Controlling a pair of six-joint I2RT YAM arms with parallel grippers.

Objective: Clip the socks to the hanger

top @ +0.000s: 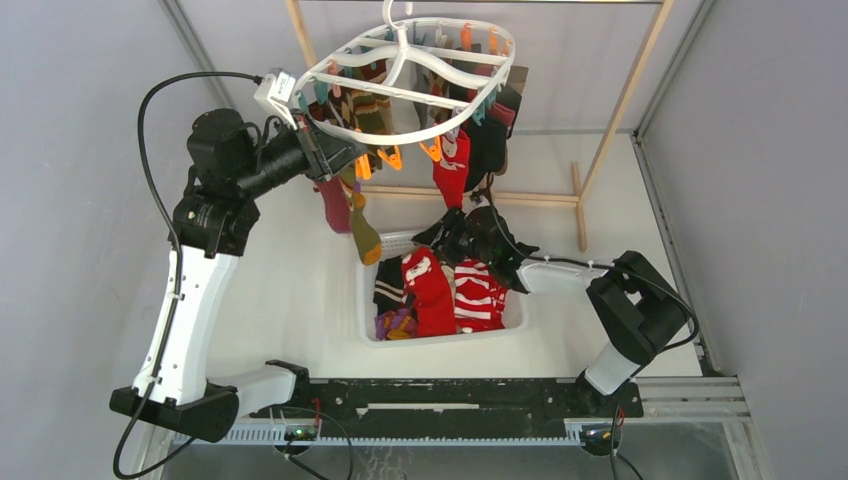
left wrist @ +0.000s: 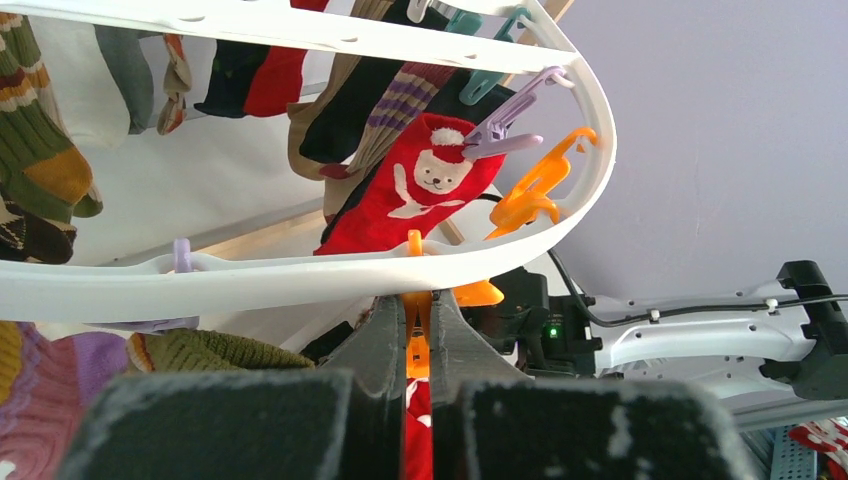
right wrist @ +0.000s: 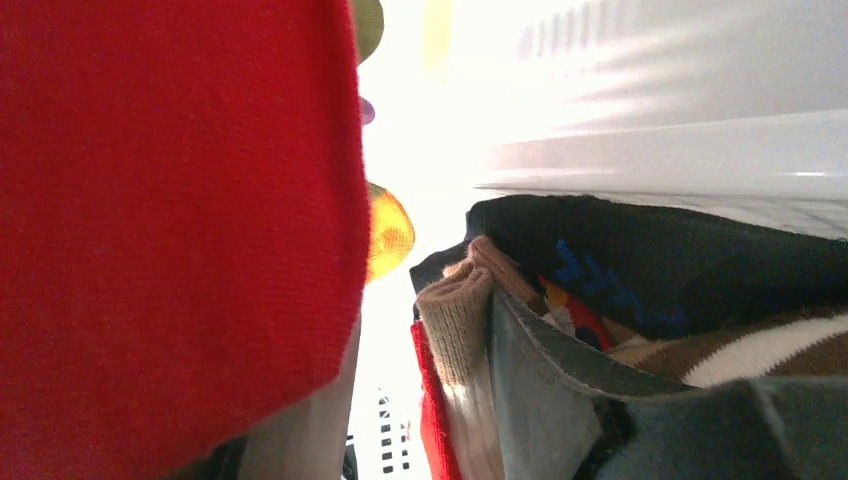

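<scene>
A white round hanger [top: 420, 134] with coloured clips carries many hanging socks, including a red one [left wrist: 425, 185] with a bear. My left gripper is shut on an orange clip [left wrist: 417, 355] at the hanger's front-left rim. My right gripper [top: 430, 240] is low over the white bin of socks [top: 365, 310]. In the right wrist view, a beige-brown sock [right wrist: 455, 310] lies between its fingers, against the near one; whether it is gripped cannot be told. A red sock [right wrist: 170, 200] fills the left of that view, hiding part of the gripper.
The wooden stand [top: 627, 84] holds the hanger at the back. Bare table [top: 280, 300] lies left and right of the bin. The hanging socks reach down close above the right gripper.
</scene>
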